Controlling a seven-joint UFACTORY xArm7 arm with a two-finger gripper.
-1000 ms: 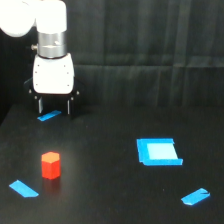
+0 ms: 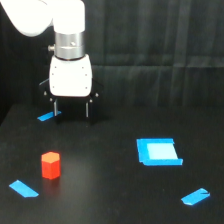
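Note:
An orange-red block point(image 2: 50, 165) rests on the black table at the left. Behind it and a little to the right, my gripper point(image 2: 72, 110) hangs from the white arm, fingers pointing down. Its dark fingers stand apart with nothing visible between them, so it is open. Clear space separates the gripper from the block. To the right lies a white square point(image 2: 160, 151) edged with blue tape, with nothing on it.
Strips of blue tape mark the table: one at the back left point(image 2: 48, 116), one at the front left point(image 2: 23, 188) and one at the front right point(image 2: 196, 197). Dark curtains hang behind. The middle of the table is bare.
My gripper has shifted to the right and remains open. The block and the taped white square have not moved.

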